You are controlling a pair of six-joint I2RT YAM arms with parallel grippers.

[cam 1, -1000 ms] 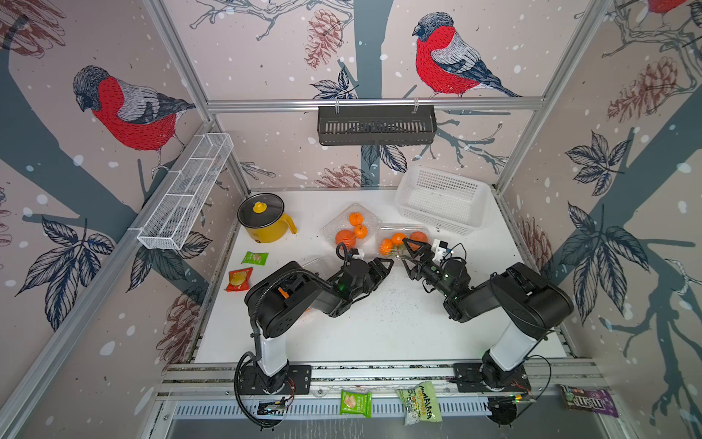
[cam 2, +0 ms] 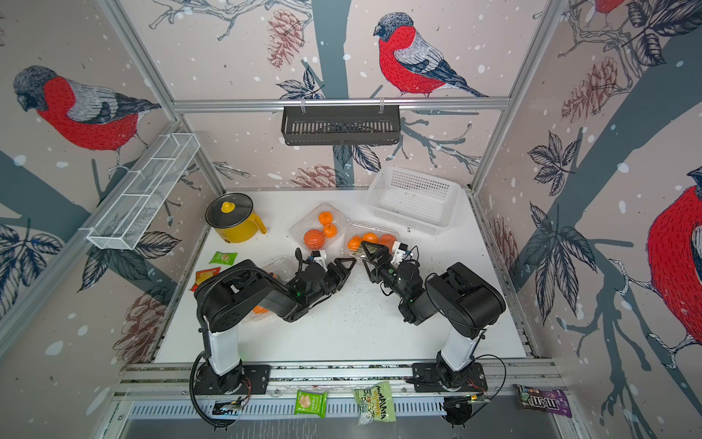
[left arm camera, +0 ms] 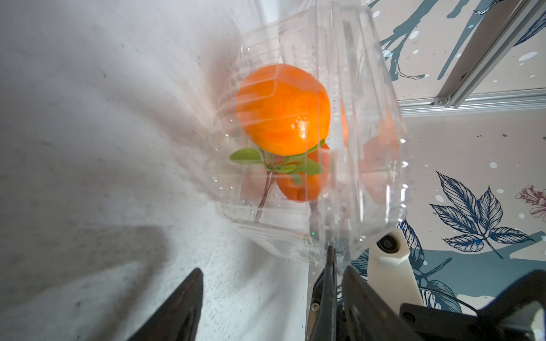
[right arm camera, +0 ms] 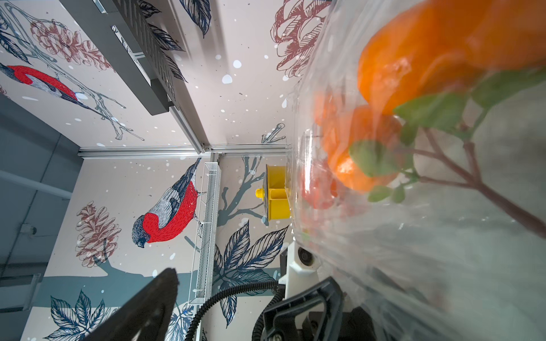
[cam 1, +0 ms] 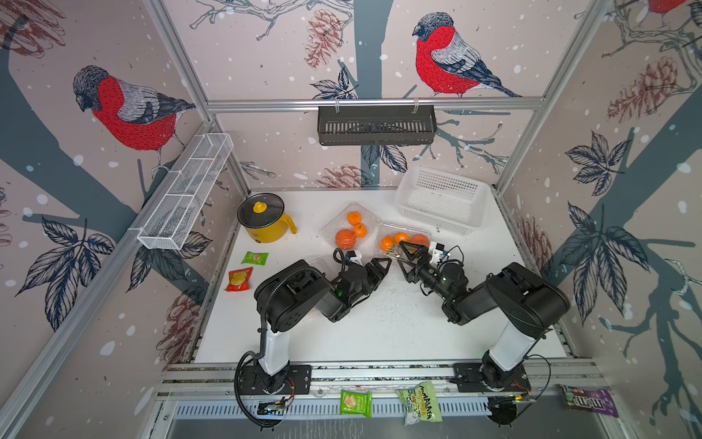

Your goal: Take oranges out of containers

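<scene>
A clear plastic container point(cam 1: 404, 229) with oranges and leafy twigs sits at centre right, between my two grippers; an orange point(left arm camera: 283, 108) shows through its wall in the left wrist view. My left gripper point(cam 1: 381, 267) is just in front of it; whether its fingers are shut or grip anything is unclear. My right gripper point(cam 1: 409, 259) stands at the container's right front, fingers apart, the plastic filling much of the right wrist view. A second container point(cam 2: 302, 222) with oranges lies behind to the left. A third container point(cam 2: 281, 270) is partly hidden under my left arm.
A white basket point(cam 1: 442, 197) stands at the back right. A yellow pot point(cam 1: 263, 226) and small packets point(cam 1: 240, 279) are at the left. A dark rack point(cam 1: 376, 124) hangs on the back wall. The front middle of the table is clear.
Both arms have shifted slightly, my right gripper a little to the left. The container between them has moved slightly.
</scene>
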